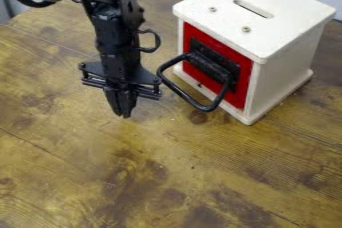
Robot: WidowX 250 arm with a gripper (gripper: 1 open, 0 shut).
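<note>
My black gripper [122, 103] points down over the wooden table at the left of a white box [278, 52]. Its fingers are shut together, with nothing visible between them. The box has a slot on top and a red front panel [234, 99] holding a black fixture. A black looped handle [211, 106] sticks out from that front towards the gripper, which is apart from it, to its left.
The wooden table [134, 172] is bare in the foreground and on the left. The box takes up the upper right. A pale wall shows at the top right corner.
</note>
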